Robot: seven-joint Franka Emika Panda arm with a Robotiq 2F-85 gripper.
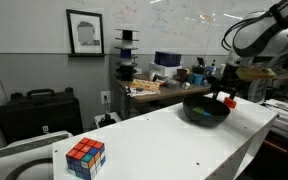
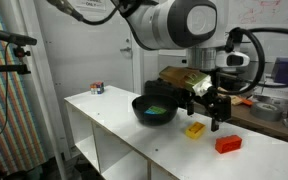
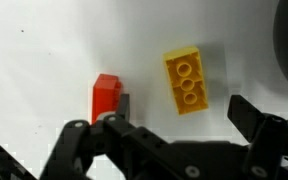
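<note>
A yellow toy block [image 3: 187, 80] with round holes lies on the white table, framed between the spread fingers of my gripper in the wrist view. My gripper is open and nothing is held. To the left of the yellow block rests a red block [image 3: 106, 96], close by the left finger. Exterior view 2 shows my gripper [image 2: 203, 114] above the yellow block [image 2: 195, 130], with the red block [image 2: 228, 144] beside it. A black bowl [image 2: 155, 108] with green and blue pieces inside stands on the table close by.
At the table's far end sits a Rubik's cube [image 1: 86, 158]. The long white tabletop [image 1: 149, 150] between cube and bowl is bare. Behind the table, a wooden bench [image 1: 154, 94] carries boxes and cups.
</note>
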